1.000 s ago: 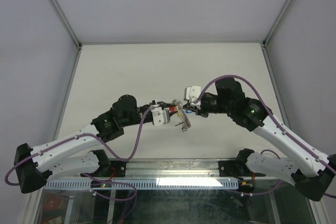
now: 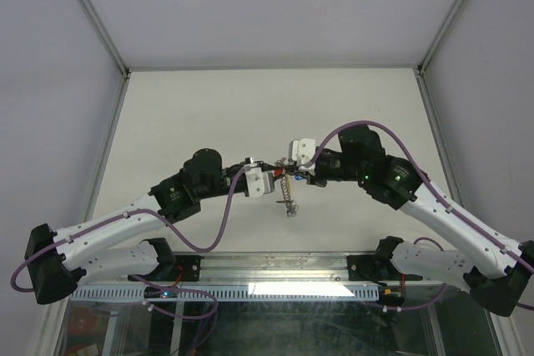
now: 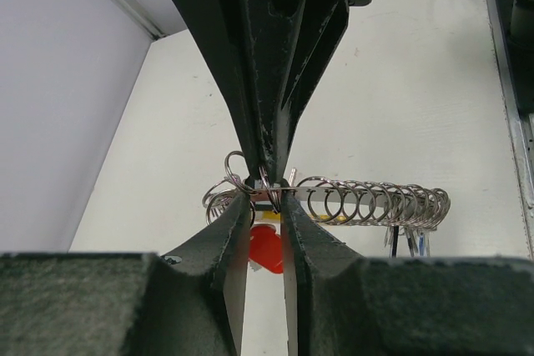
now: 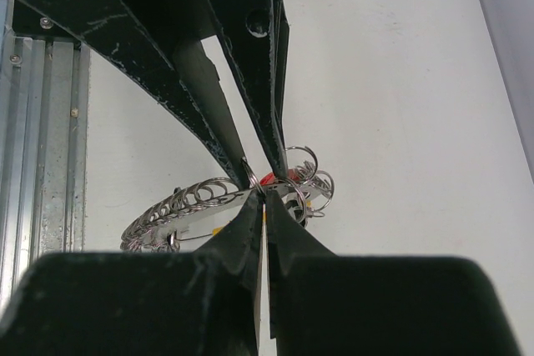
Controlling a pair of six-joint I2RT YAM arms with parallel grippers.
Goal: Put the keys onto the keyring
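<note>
The keyring is a springy metal coil [image 2: 286, 195] with thin wire loops at its upper end. In the left wrist view its coil [image 3: 384, 202] runs across both grippers' tips. My left gripper has its fingers a little apart, right at the loops. Facing it, my right gripper is shut on a thin wire loop of the keyring. Just below the tips show a red-headed key [image 3: 265, 246] and a strip of yellow [image 3: 338, 218], partly hidden behind fingers and coil. Whether the loop passes through a key's hole cannot be told.
A small blue item [image 2: 300, 178] lies by the right gripper, mostly covered. Both arms meet mid-table, tips almost touching. The white table [image 2: 192, 114] is clear elsewhere, with a metal rail [image 2: 275, 266] along its near edge.
My right gripper has come slightly left and the left one slightly right, closing the space between them. The hanging coil has swung left and now hangs straighter.
</note>
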